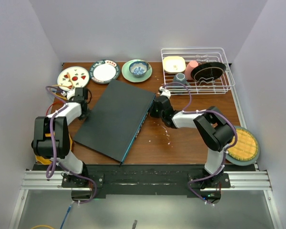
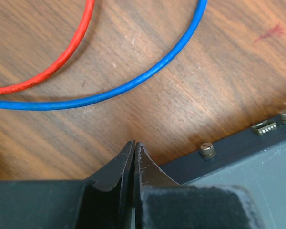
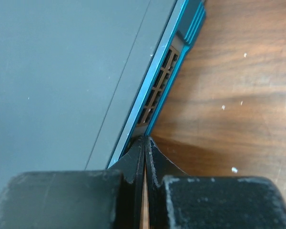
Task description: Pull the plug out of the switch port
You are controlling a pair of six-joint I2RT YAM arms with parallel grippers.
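Observation:
A dark, flat switch (image 1: 113,119) lies diagonally on the table; its teal-edged side shows slotted openings (image 3: 157,88) in the right wrist view. My left gripper is shut at the switch's left edge, over a dark rail with screws; whether anything is between its fingers cannot be seen. A red cable (image 2: 47,71) and a blue cable (image 2: 133,82) lie on the wood beyond it. My right gripper is shut against the switch's teal edge. No plug in a port is visible.
Plates (image 1: 75,72) and a bowl (image 1: 138,68) line the back. A dish rack (image 1: 209,50) stands back right. A yellow-topped round item (image 1: 243,145) is at the right. Bare wood lies right of the switch.

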